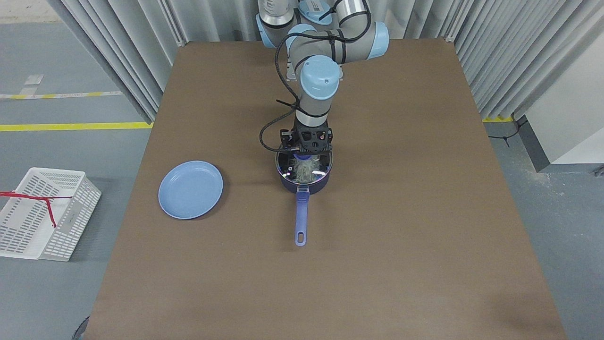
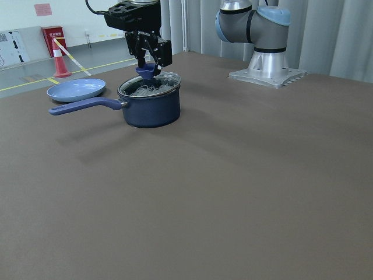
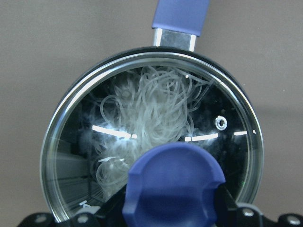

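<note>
A dark blue pot (image 2: 152,114) with a long blue handle (image 1: 301,218) stands on the brown table, covered by a glass lid (image 3: 71,118); white noodle-like strands show through it. My gripper (image 2: 146,65) is over the pot, its fingers either side of the lid's blue knob (image 3: 171,184); it looks shut on that knob. The lid sits on the rim. A light blue plate (image 1: 190,190) lies apart from the pot, to its left in the front view.
The brown table (image 1: 407,226) is otherwise clear. A white plastic basket (image 1: 73,232) stands on the floor at the left. Curtains hang behind the robot's base.
</note>
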